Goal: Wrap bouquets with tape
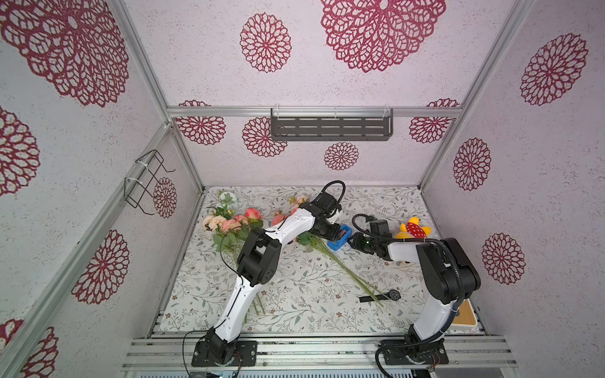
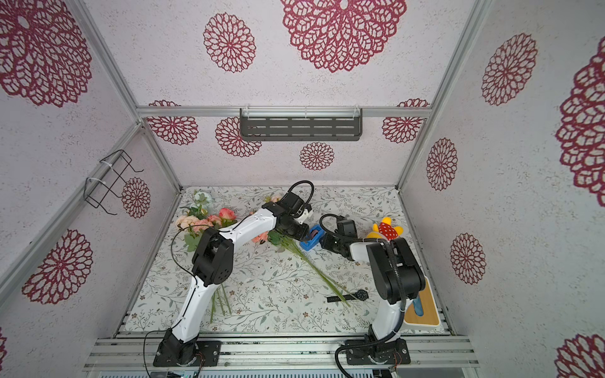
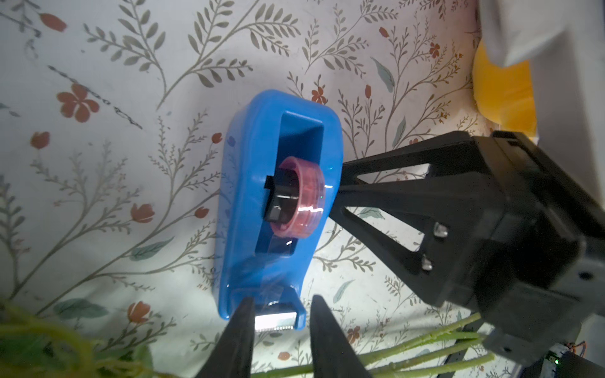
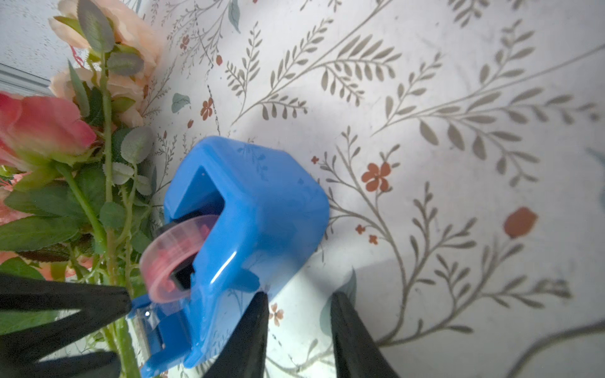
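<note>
A blue tape dispenser (image 3: pixel 252 252) with a roll of pinkish clear tape (image 3: pixel 310 195) rests on the floral cloth. My left gripper stands part open over its metal cutter (image 3: pixel 275 320); whether the fingers hold tape there cannot be made out. My right gripper is at the dispenser's other side, fingertips apart and nothing seen between them. Its fingers (image 3: pixel 390 189) reach close to the blue wall; contact is unclear. One bouquet (image 1: pixel 302 239), pink flowers on long green stems (image 1: pixel 348 269), lies partly under the left arm.
Another bouquet (image 1: pixel 234 221) lies at the far left. A black strap-like item (image 1: pixel 375 296) sits by the stem ends. Behind the right arm is a yellow toy (image 1: pixel 414 228), and a tan tray (image 1: pixel 465 315) stands at the front right. The front middle is clear.
</note>
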